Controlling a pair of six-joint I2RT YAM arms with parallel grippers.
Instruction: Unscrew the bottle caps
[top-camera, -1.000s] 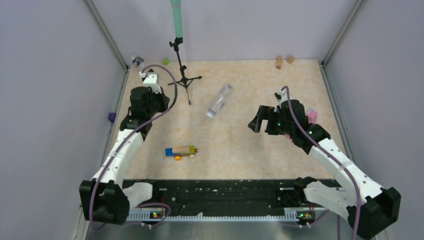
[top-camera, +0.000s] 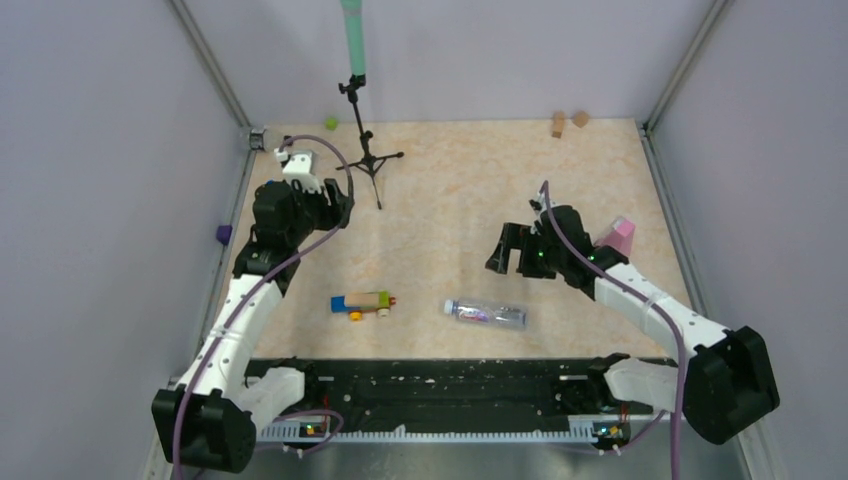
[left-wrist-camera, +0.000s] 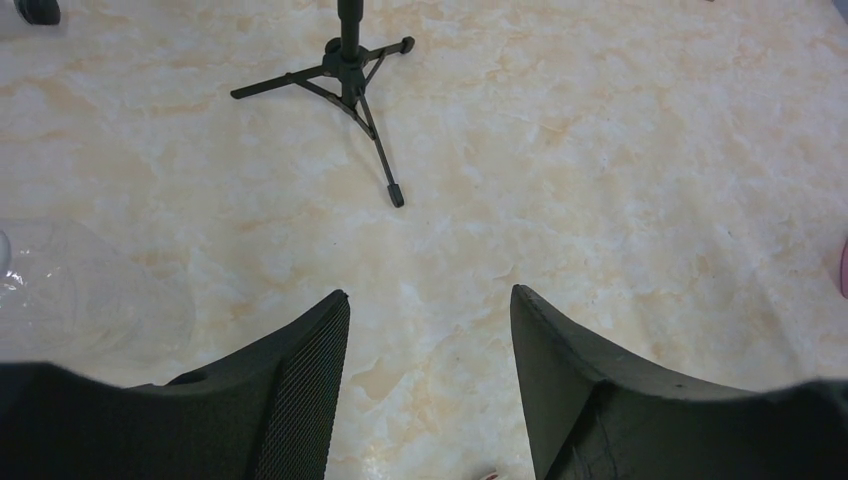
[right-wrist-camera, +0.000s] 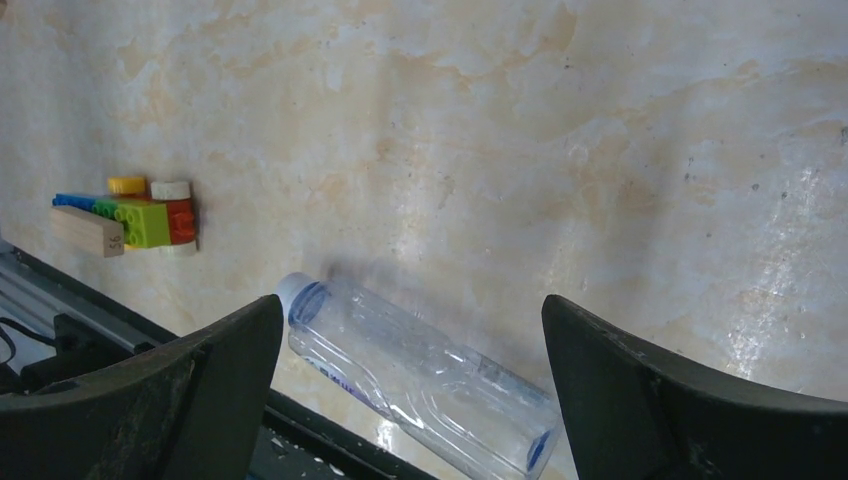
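Observation:
A clear bottle lies on its side near the front edge, its pale cap pointing left and still on. In the right wrist view the same bottle lies beneath the fingers, cap at upper left. My right gripper is open above the table behind it, empty. Over the left side, my left gripper has its fingers apart with bare table between them. Another clear bottle-like object shows at the left of the left wrist view; its cap cannot be made out.
A black tripod stands behind my left gripper. Toy bricks sit at front left, a pink object beside the right arm, and small wooden blocks at the back right. The table's middle is clear.
The bottle has moved from the middle back of the table to the front edge, and its cap has turned to point left. My right arm has shifted slightly left; the left moved a little.

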